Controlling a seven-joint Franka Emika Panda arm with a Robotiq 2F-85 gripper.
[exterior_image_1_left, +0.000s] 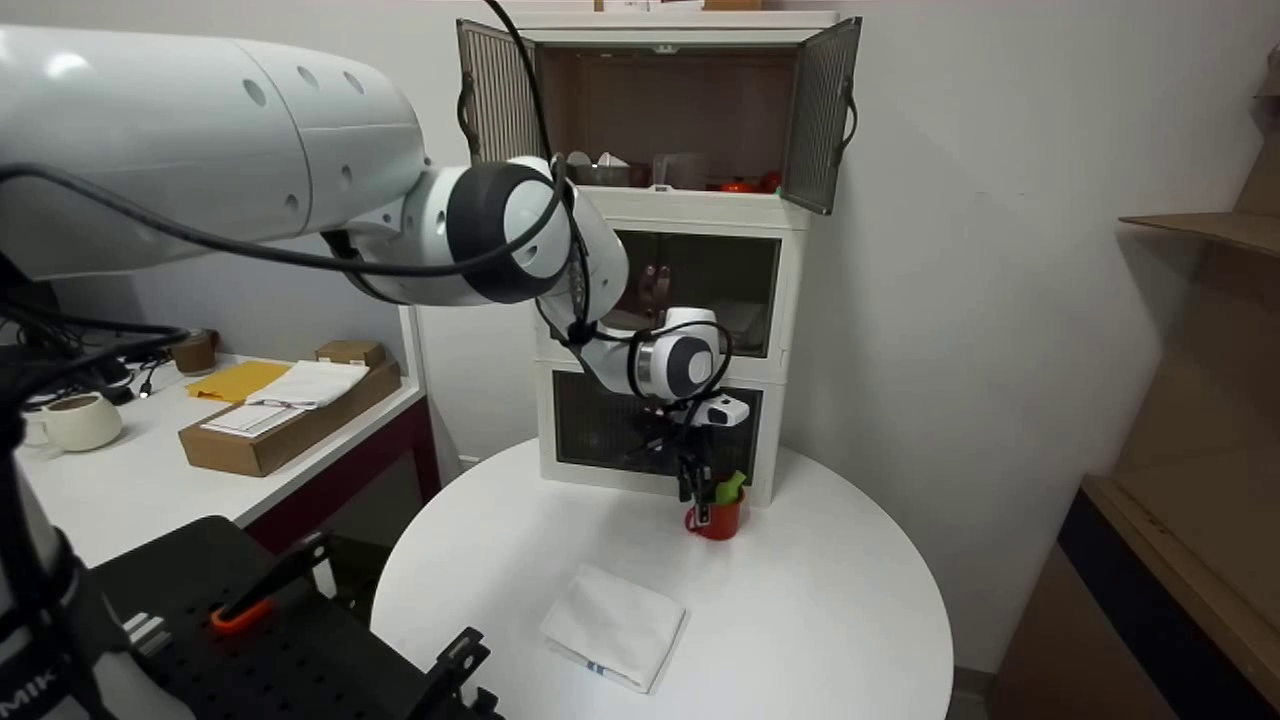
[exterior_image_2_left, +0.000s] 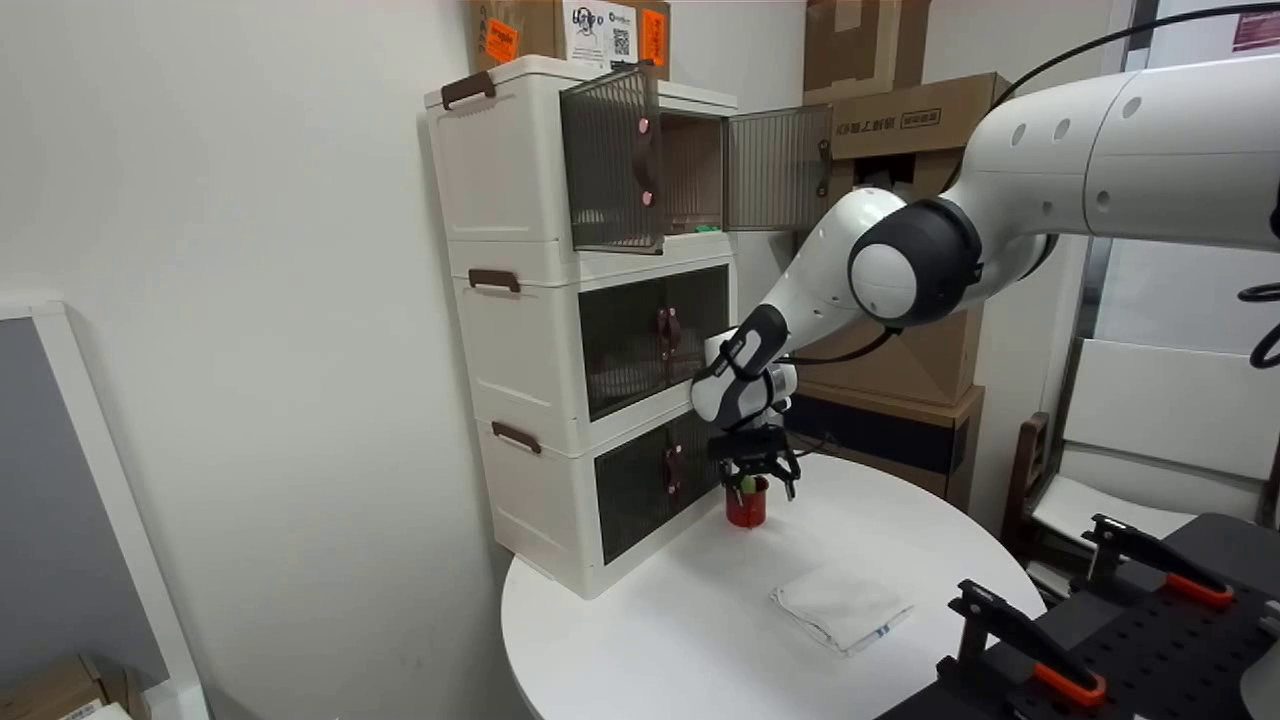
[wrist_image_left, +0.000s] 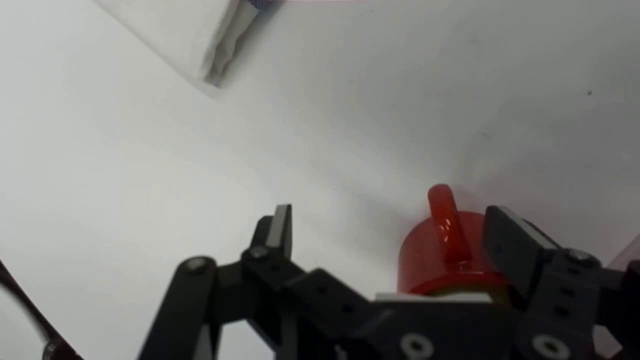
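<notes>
A red mug (exterior_image_1_left: 720, 521) stands upright on the round white table, close to the bottom cabinet, with a green item (exterior_image_1_left: 729, 486) poking out of its top. My gripper is open. In the wrist view the red mug (wrist_image_left: 414, 258) shows between the fingers, nearer the right one, its handle pointing up the picture. The right fingertip (wrist_image_left: 510, 240) overlaps the mug's edge; whether it touches cannot be told. Exterior view 2 has the gripper (exterior_image_2_left: 764, 494) right over the red mug (exterior_image_2_left: 746, 510). Most of the mug's inside is hidden by the gripper body.
A folded white cloth (exterior_image_1_left: 615, 626) lies on the table (exterior_image_1_left: 828, 600) in front of the mug. Behind stands a stacked cabinet (exterior_image_2_left: 528, 396), its top doors open and several items inside. The table's right side is clear.
</notes>
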